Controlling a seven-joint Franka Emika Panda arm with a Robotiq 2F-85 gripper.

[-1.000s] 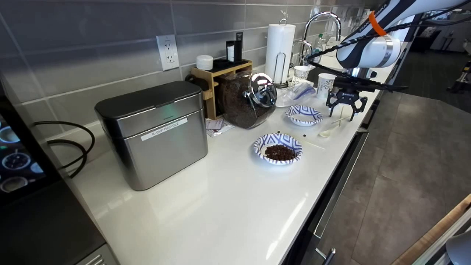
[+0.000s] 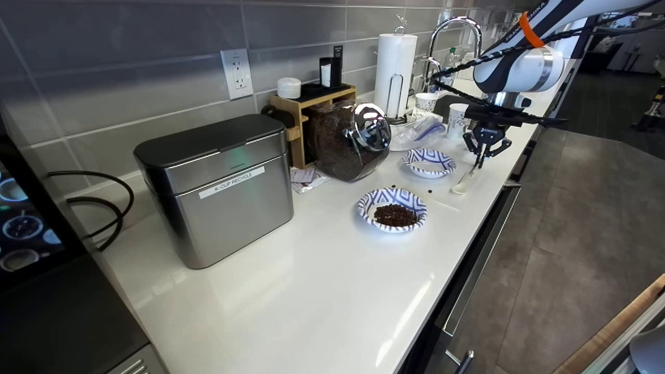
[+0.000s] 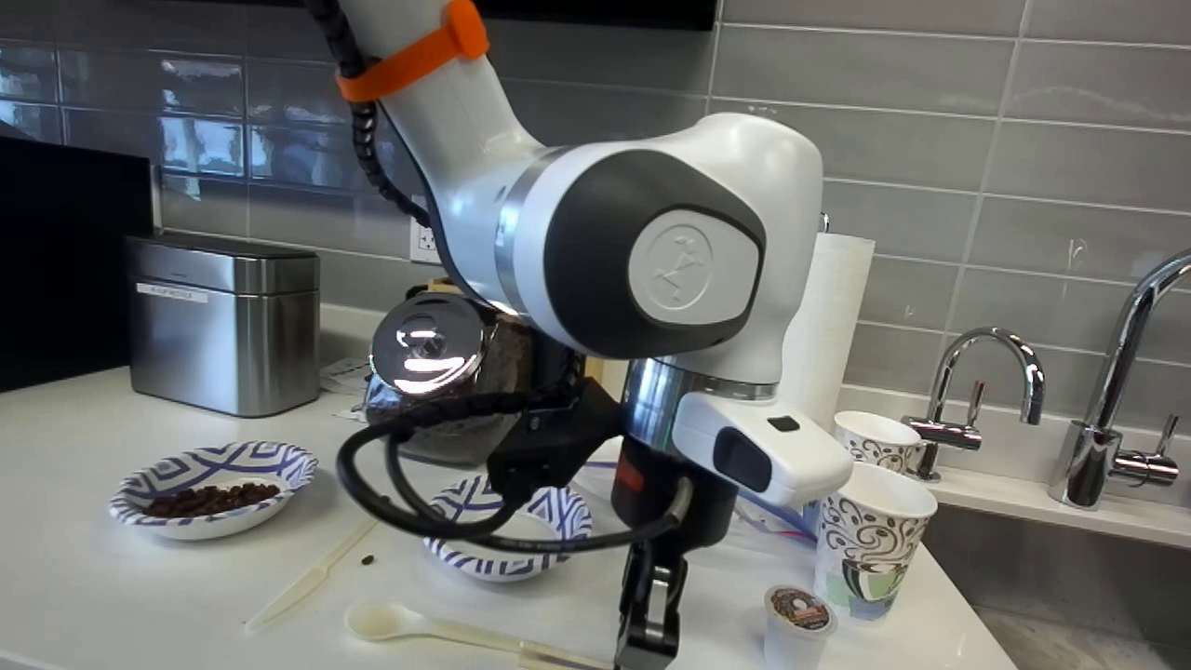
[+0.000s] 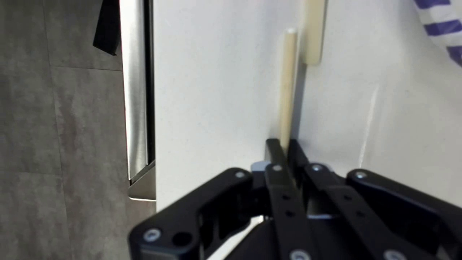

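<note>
My gripper is shut on a thin pale wooden stick (image 4: 288, 86), low over the counter near its front edge. The stick juts out past the fingertips, and its tip lies beside the end of a cream plastic spoon's handle (image 4: 314, 37). In exterior view 1 the gripper (image 2: 480, 164) stands to the right of an empty patterned bowl (image 2: 428, 163), with the spoon (image 2: 460, 188) just in front of it. A second patterned bowl (image 2: 393, 212) holds dark beans. Exterior view 2 shows the spoon (image 3: 381, 621) flat on the counter; the gripper's fingertips are at its lower edge.
A cream knife-like utensil (image 3: 307, 586) lies between the bowls. Paper cups (image 3: 876, 547) and a coffee pod (image 3: 797, 625) stand on the sink side. Along the wall are a glass jar (image 2: 346, 146) and a steel bin (image 2: 230, 205). The near counter is clear.
My gripper has gone from open to shut, with the stick now between its fingers. The stick, which lay slanted under the fingers, now lines up more closely with the spoon.
</note>
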